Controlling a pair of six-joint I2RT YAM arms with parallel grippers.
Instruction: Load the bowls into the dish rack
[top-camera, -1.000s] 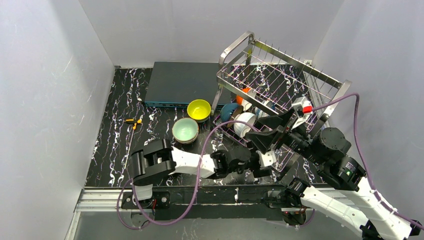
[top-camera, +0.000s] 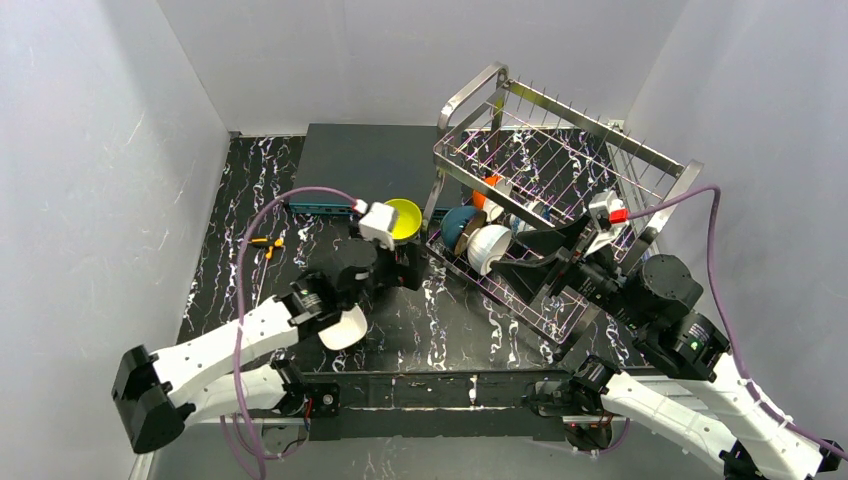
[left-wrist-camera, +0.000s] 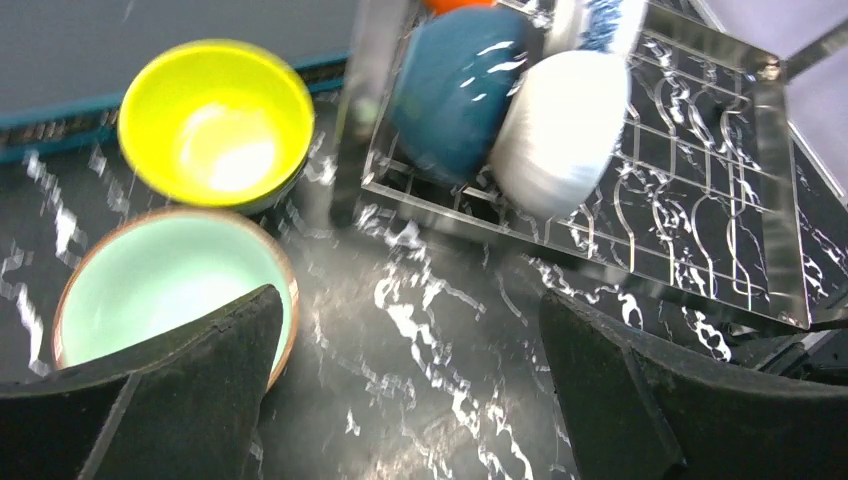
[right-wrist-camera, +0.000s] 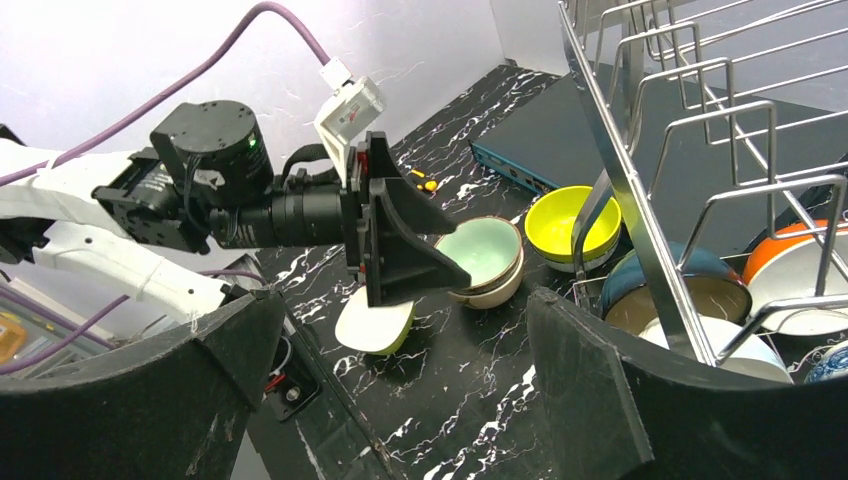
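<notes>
My left gripper hangs open above the green bowl stack (left-wrist-camera: 172, 280), which the arm mostly hides in the top view. A yellow bowl (left-wrist-camera: 218, 120) sits behind the stack, and a cream bowl (top-camera: 343, 330) lies nearer the front. In the lower level of the steel rack (top-camera: 680, 178), a blue bowl (left-wrist-camera: 455, 90), a white bowl (left-wrist-camera: 560, 135), an orange bowl (right-wrist-camera: 778, 247) and a patterned one stand tilted on their sides. My right gripper is open beside the rack's right front, nothing between its fingers.
A dark flat box (top-camera: 360, 160) fills the back left. Yellow-black tools (top-camera: 265, 243) lie at the left of the marble top, which is otherwise clear there. Walls close in at the back and sides.
My left arm has swung up and leftward from in front of the rack to over the green bowl stack. The right arm and the bowls look unchanged.
</notes>
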